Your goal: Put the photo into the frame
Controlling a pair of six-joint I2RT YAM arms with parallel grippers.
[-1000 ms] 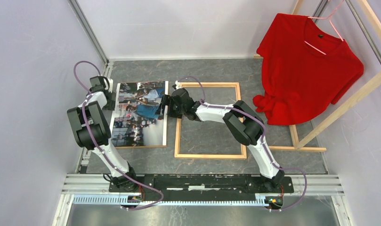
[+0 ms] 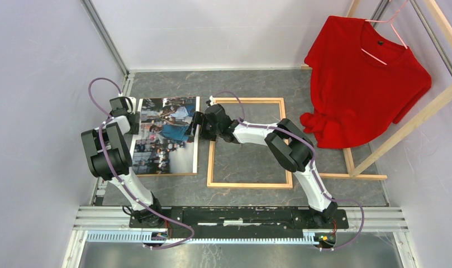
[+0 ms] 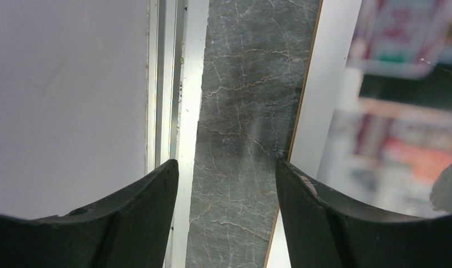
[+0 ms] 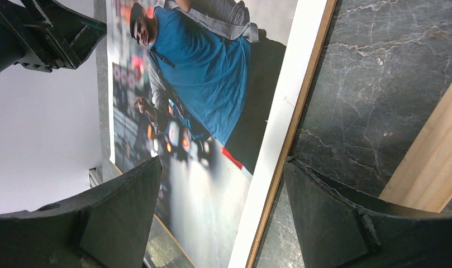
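The photo (image 2: 166,156), a printed board with white borders, lies flat on the grey table at the left. To its right lies the wooden frame (image 2: 248,185), empty, with bare table inside it. My left gripper is partly open at the photo's left edge, with its right finger (image 3: 301,195) by the white border (image 3: 315,111) and the other over by the table's edge. At the photo's right edge my right gripper stands open, one finger over the picture (image 4: 207,72) and the other just outside the border.
A red shirt (image 2: 363,84) hangs on a pink hanger from a wooden rack (image 2: 413,125) at the right. The left wall (image 3: 67,100) rises close beside my left gripper. Bare table (image 2: 246,84) shows behind the photo and frame.
My left gripper has shifted slightly toward the front of the table and a little to the right, along the photo's left edge. The right arm, photo and frame have stayed put.
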